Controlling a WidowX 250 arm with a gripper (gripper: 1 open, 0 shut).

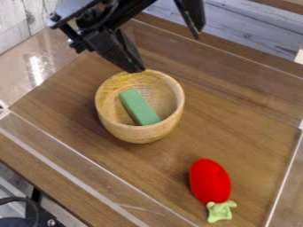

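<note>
A wooden bowl (165,115) sits left of centre on the wooden table, holding a green block (138,106). A red object with a pale green leafy top (210,184) lies at the lower right. The dark arm reaches in from the top, its gripper above and behind the bowl, partly out of frame; the state of its fingers is unclear.
The table (243,106) has clear room to the right of the bowl and at the left front. Its edges show at the lower left, right and back, with pale slatted surfaces beyond.
</note>
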